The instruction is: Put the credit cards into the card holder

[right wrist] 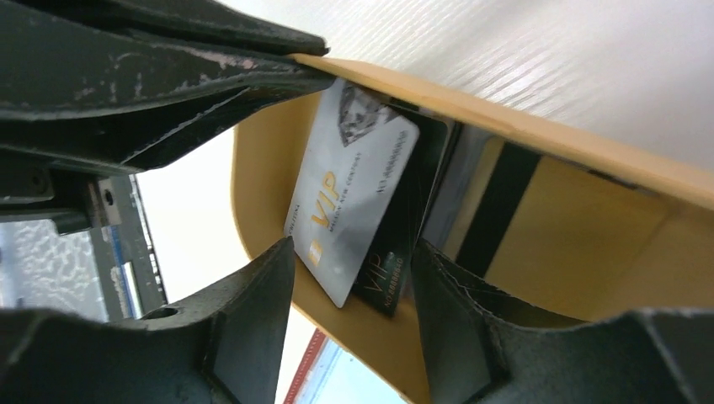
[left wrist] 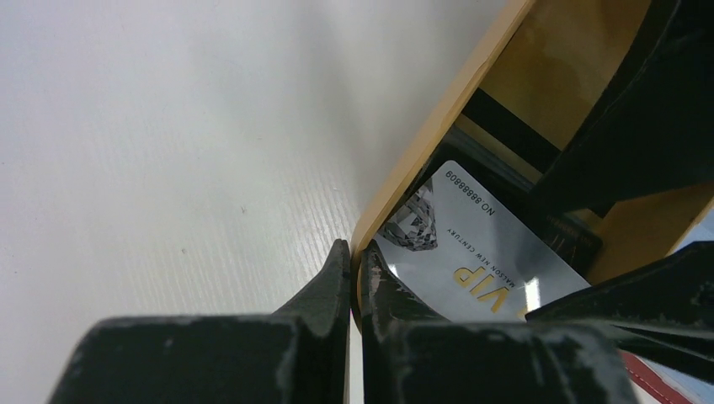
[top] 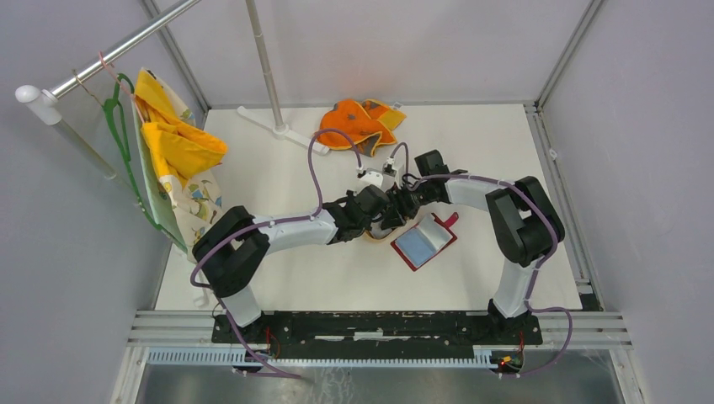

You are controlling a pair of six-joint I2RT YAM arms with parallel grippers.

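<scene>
A tan box holds a silver VIP card, with a black VIP card (right wrist: 391, 261) beside it in the right wrist view. My left gripper is shut on the box's near wall in the left wrist view. My right gripper is part open over the cards, one finger at each side of their lower part; whether it touches them I cannot tell. In the top view both grippers meet over the box at mid table. A red card holder (top: 418, 246) with blue and clear pockets lies open just right of the box.
An orange cloth (top: 354, 122) lies at the back. A white rack with hangers and yellow fabric (top: 177, 151) stands on the left. The table (top: 311, 278) is clear at the front and at the far right.
</scene>
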